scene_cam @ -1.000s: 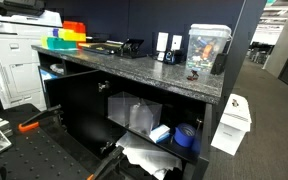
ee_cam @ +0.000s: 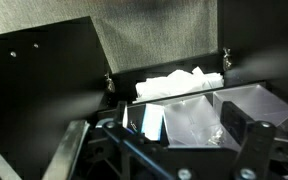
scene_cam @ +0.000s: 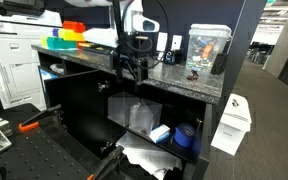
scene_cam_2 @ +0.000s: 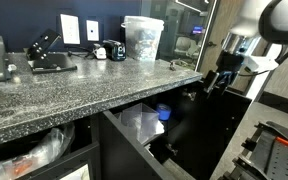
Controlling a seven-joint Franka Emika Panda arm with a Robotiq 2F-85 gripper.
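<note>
My gripper [scene_cam: 130, 76] hangs fingers down over the open cabinet, in front of the counter. Its two fingers stand apart in the wrist view, with no object visibly held between them, so it is open. Below, clear plastic bins [ee_cam: 191, 120] sit side by side on the cabinet's shelf. Left of them in the wrist view lies a blue-and-white item [ee_cam: 152, 122], partly hidden by the gripper. A crumpled white cloth or bag [ee_cam: 179, 84] lies beyond the bins. A blue roll [scene_cam: 185, 134] rests at the cabinet's right end in exterior view 1.
On the granite counter [scene_cam: 174, 76] stand a lidded clear tub [scene_cam: 206, 48] and, at the far end, colored blocks [scene_cam: 64, 38]. Dark cabinet doors [ee_cam: 44, 75] flank the opening. A white box [scene_cam: 231, 122] hangs on the outside right.
The arm has come into view and reaches down in front of the counter, above the bins. The objects stand where they were.
</note>
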